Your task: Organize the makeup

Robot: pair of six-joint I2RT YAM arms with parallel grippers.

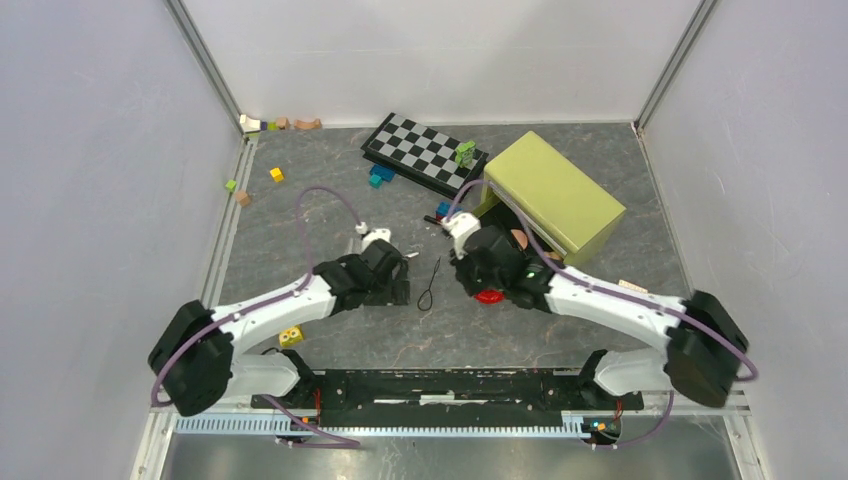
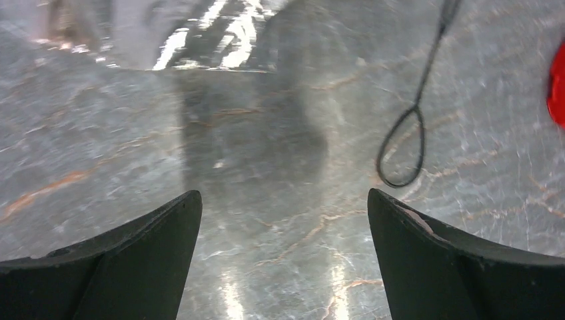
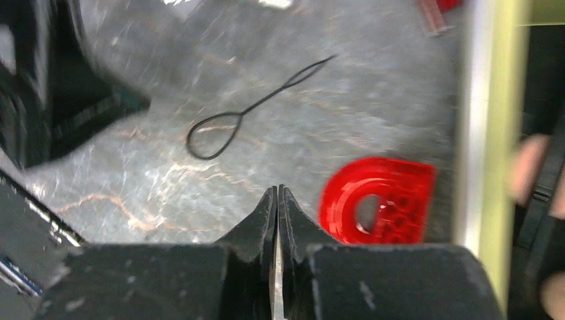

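Note:
A yellow-green cabinet (image 1: pixel 555 180) stands at the right with an open compartment holding makeup items, partly hidden by my right arm. My left gripper is open above bare table, with a clear plastic bag (image 2: pixel 200 37) ahead and a black loop tool (image 2: pixel 420 133) to its right. My right gripper is beside the cabinet's front edge (image 3: pixel 490 133), fingertips together with nothing visible between them. A red rounded piece (image 3: pixel 406 183) lies below it on the table.
A checkerboard (image 1: pixel 425 150) lies at the back with blue blocks near it. Small coloured blocks lie along the left, and a yellow block (image 1: pixel 290 336) is at the front left. The front middle and left middle of the table are mostly clear.

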